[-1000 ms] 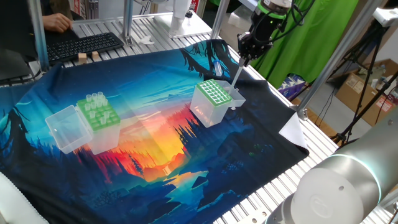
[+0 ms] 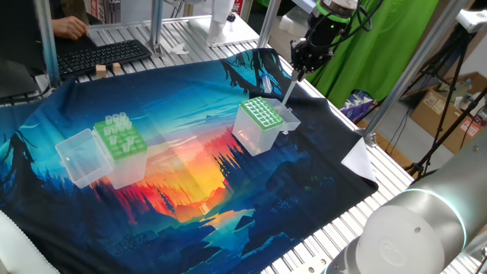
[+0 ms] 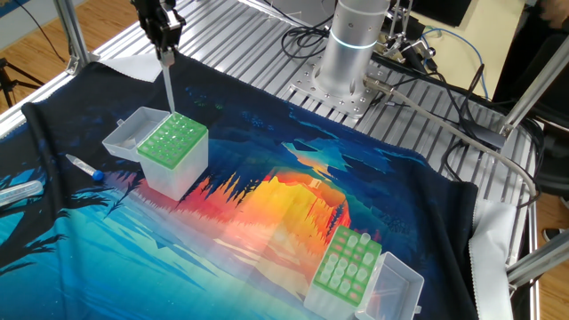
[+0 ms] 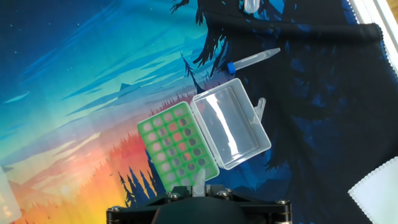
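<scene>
A long whitish pipette tip [image 3: 170, 87] hangs nearly upright from my gripper [image 3: 166, 57], which is shut on its upper end. Its lower end appears close to the back edge of a box with a green perforated top [image 3: 174, 135]; whether they touch I cannot tell. In exterior view 1 the tip [image 2: 291, 90] slants down toward the box's open clear lid [image 2: 289, 116]. From the wrist, the green grid [image 4: 177, 146] seems empty of tips, and the gripper covers its near corner. Across the cloth, a second green-topped box [image 2: 129, 164] holds several clear tips [image 2: 118, 122].
A blue-capped tube [image 4: 255, 59] lies beyond the near box's lid. Another clear tube [image 3: 20, 192] lies farther off. The second box's lid [image 2: 82, 157] is open beside it. Cloth between the boxes is clear. A table post [image 2: 270, 23] rises near the arm.
</scene>
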